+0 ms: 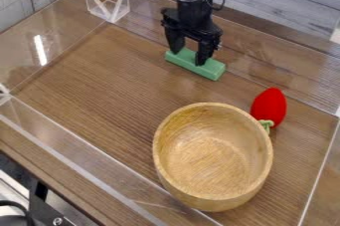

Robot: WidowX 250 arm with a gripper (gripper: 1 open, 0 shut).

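My black gripper hangs at the top centre, open, its fingers just above and around a green block lying flat on the wooden table. The arm partly covers the block's far part; whether a finger touches it is not clear.
A tan bowl takes up the lower right. A red strawberry-like object lies at the right. A white translucent piece is at the top left. The table's left middle is clear.
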